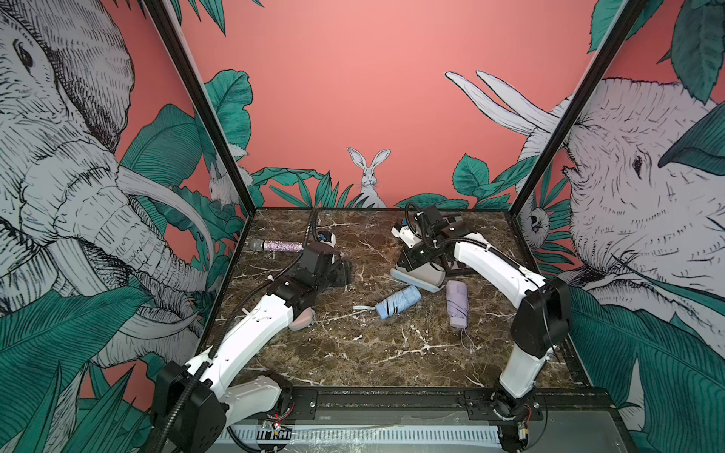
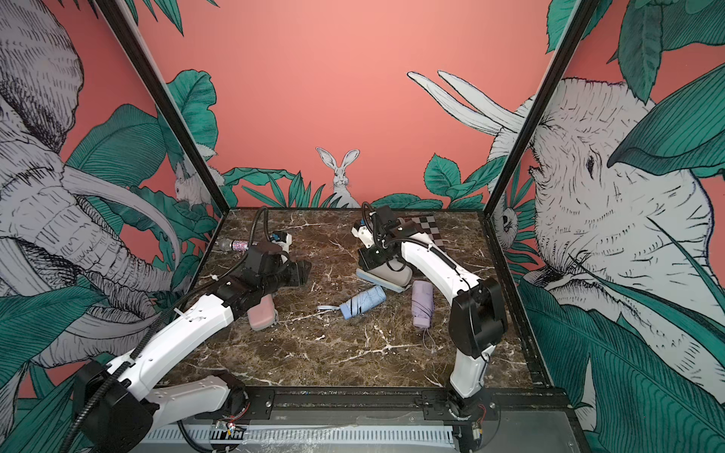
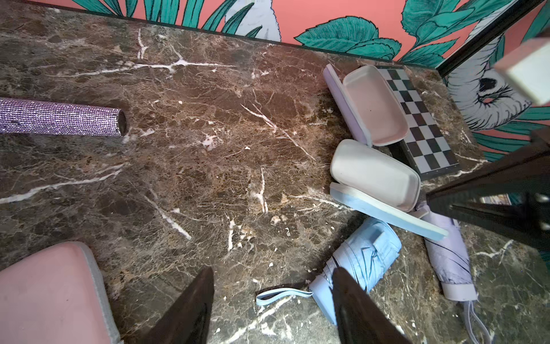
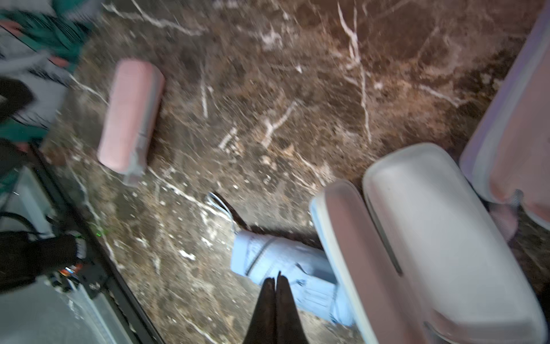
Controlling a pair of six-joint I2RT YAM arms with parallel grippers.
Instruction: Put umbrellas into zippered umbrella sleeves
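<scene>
Spread open on the marble table is a case with a light blue lid and grey inside, the blue sleeve point(image 3: 378, 177). A folded blue umbrella point(image 3: 366, 258) lies just in front of it, its strap pointing left. The lilac umbrella point(image 1: 457, 303) rests to the right. Behind sits an open lilac sleeve point(image 3: 375, 109); at the left is a closed pink sleeve point(image 2: 262, 312). A glittery purple microphone point(image 1: 281, 246) lies at the back left. My left gripper is part open and empty. My right gripper, shut with nothing showing between its fingers, hovers above the blue umbrella and sleeve.
A checkered box point(image 3: 421, 126) stands at the back right beside the lilac sleeve. Between the left arm and the blue sleeve, the middle of the table is bare, as is the front strip.
</scene>
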